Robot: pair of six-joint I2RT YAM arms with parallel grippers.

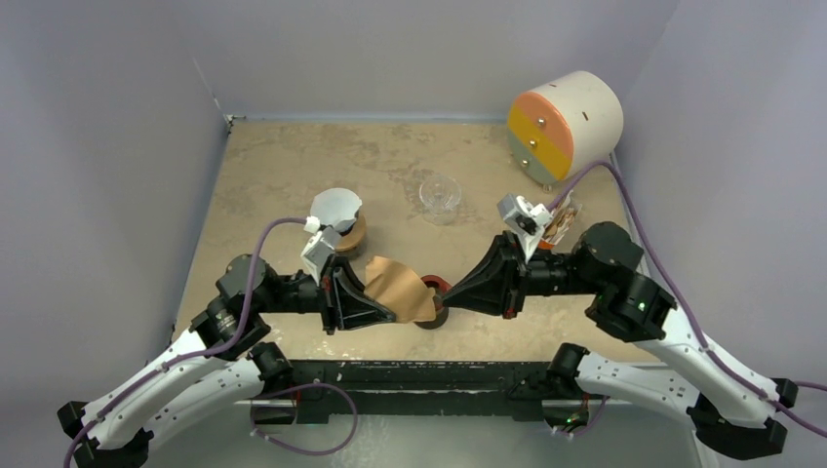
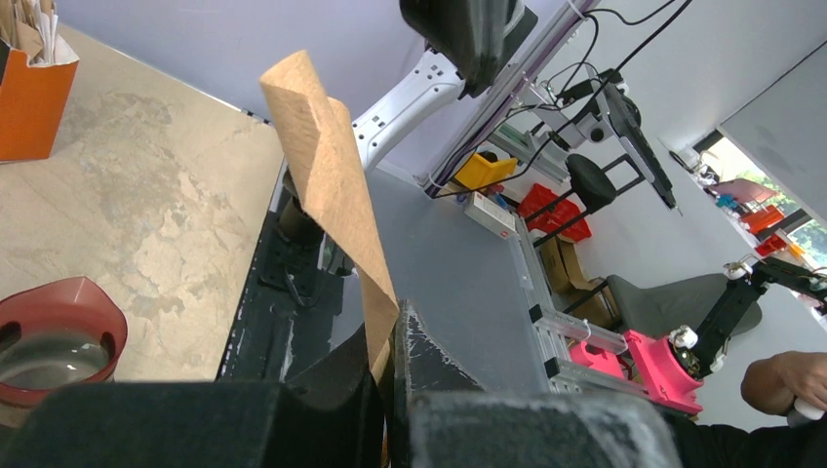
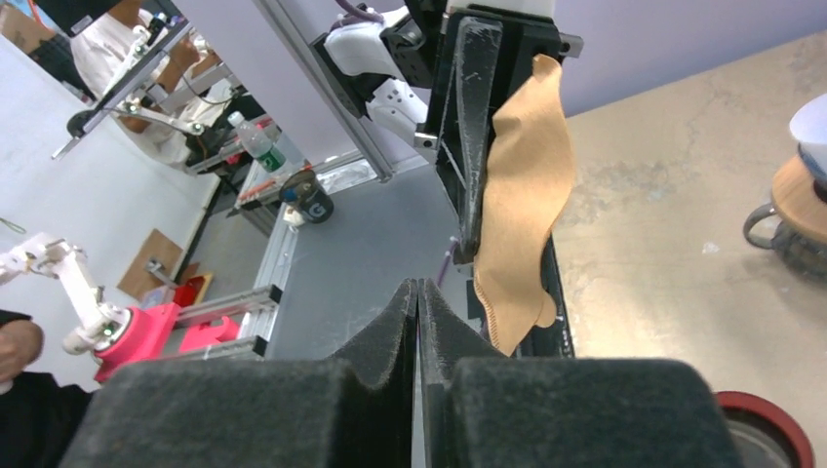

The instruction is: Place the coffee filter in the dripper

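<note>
A tan paper coffee filter [image 1: 398, 289] is pinched at one corner by my left gripper [image 1: 392, 317], which is shut on it above the table. In the left wrist view the filter [image 2: 327, 175] rises nearly edge-on from between the fingertips. My right gripper [image 1: 445, 300] is shut just right of the filter, apart from it, with nothing showing between its fingers. The white dripper [image 1: 335, 207] rests on a wooden collar over a glass pot, behind the left arm; part of it shows at the right edge of the right wrist view.
A dark red-rimmed cup [image 2: 60, 331] stands on the table below the filter. A clear glass [image 1: 440, 194] is at the back middle. At the right are an orange box [image 2: 37, 102] of thin sticks and a striped drawer cabinet [image 1: 571, 127]. The back left table is clear.
</note>
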